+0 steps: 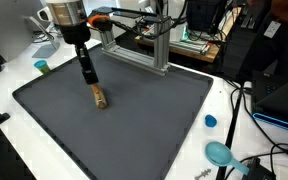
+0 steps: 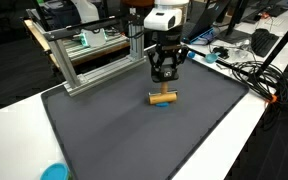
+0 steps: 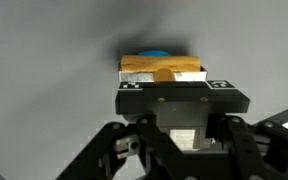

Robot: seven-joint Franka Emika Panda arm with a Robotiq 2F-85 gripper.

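Note:
A wooden piece like a small mallet has its light-brown head (image 2: 162,98) lying crosswise below my gripper (image 2: 165,80). In the wrist view, its rounded handle end (image 3: 164,75) sits between the black fingers, in front of the long wooden head (image 3: 156,64). My gripper is shut on this handle. From the first exterior view, the wooden head (image 1: 99,97) appears just under the fingertips, low over the dark board. Part of a blue object (image 3: 153,53) shows beyond the head, and just below it in the second exterior view; most of it is hidden.
The dark grey board (image 1: 134,130) is mostly clear around the gripper. A metal-framed stand (image 1: 161,40) rises at its back edge. Off the board lie a small blue piece (image 1: 210,121), a teal cup-like item (image 1: 224,157) and a green-topped cup (image 1: 42,67).

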